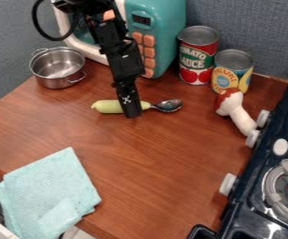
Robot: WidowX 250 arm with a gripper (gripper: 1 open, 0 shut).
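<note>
My black gripper (130, 105) hangs from the top of the view, its fingertips low over the thick yellow-green handle of a spoon lying on the wooden counter. The spoon's silver bowl (169, 105) lies just right of the fingertips. Whether the fingers are open or shut on the handle is hard to tell from this angle.
A steel pot (58, 77), teal microwave (155, 33), two cans (198, 56), a white-and-red toy (236, 110) and a black stove (273, 187) surround the area. A light blue cloth (47, 191) lies front left. The middle front counter is clear.
</note>
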